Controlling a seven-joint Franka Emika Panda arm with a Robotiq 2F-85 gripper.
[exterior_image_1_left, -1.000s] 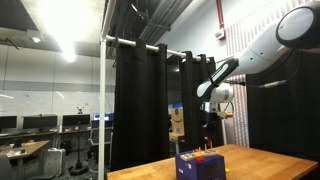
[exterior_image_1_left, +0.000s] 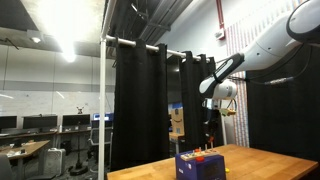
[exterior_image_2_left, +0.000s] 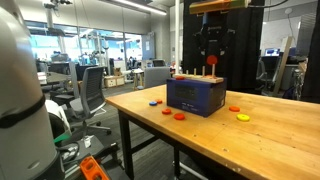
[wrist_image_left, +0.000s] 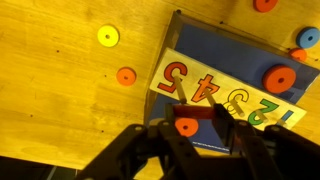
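Note:
Above a dark blue box (exterior_image_2_left: 197, 97) on the wooden table, my gripper is shut on a red disc (exterior_image_2_left: 211, 61). In the wrist view this disc shows nearly edge-on between the fingertips. On top of the box lies a wooden board (wrist_image_left: 189, 89) with the numbers 5, 4, 3, 2, 1 and upright pegs (exterior_image_2_left: 205, 71). The held disc is over the board, apart from the pegs in exterior view 2. An orange-red disc (wrist_image_left: 279, 78) lies on the box top beside the board, and another orange disc (wrist_image_left: 187, 127) shows on the other side.
Loose around the box are a yellow disc (wrist_image_left: 108, 36), an orange disc (wrist_image_left: 126, 76), a blue disc (wrist_image_left: 308, 37) and several red or orange ones. The table (exterior_image_2_left: 240, 148) is clear toward the front right. Black curtains (exterior_image_1_left: 140, 100) hang behind.
The arm has shifted slightly over the last second, its upper links changing angle in exterior view 1. The box stays in place.

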